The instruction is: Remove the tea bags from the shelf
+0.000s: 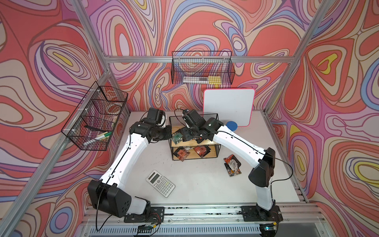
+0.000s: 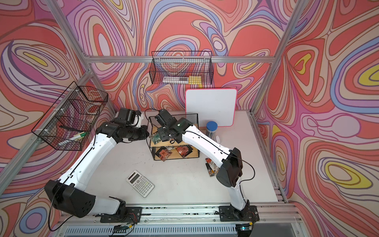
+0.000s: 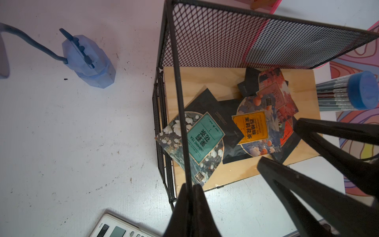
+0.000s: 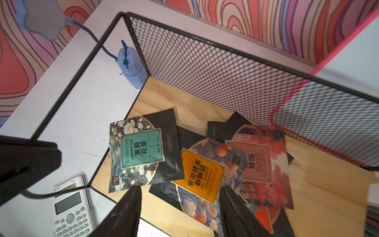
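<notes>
On the wooden upper shelf lie overlapping tea bags: a green jasmine one (image 3: 205,138) (image 4: 141,147), an orange-label one (image 3: 250,126) (image 4: 199,173) and a reddish one (image 3: 276,88) (image 4: 254,162). Lower-tier tea bags (image 1: 182,154) show in the top views. My left gripper is shut at the shelf's left frame, its fingertips on the dark rod, which looks gripped or touched. My right gripper stands open above the upper shelf, nothing between its fingers, its tips over the jasmine and orange-label bags.
More tea bags (image 1: 232,165) lie on the table right of the rack. A calculator (image 1: 160,183) sits front left, a blue-lidded container (image 2: 211,126) right of the rack, a whiteboard (image 2: 210,106) behind. A blue bottle-like object (image 3: 88,63) stands left of the rack. The front middle of the table is clear.
</notes>
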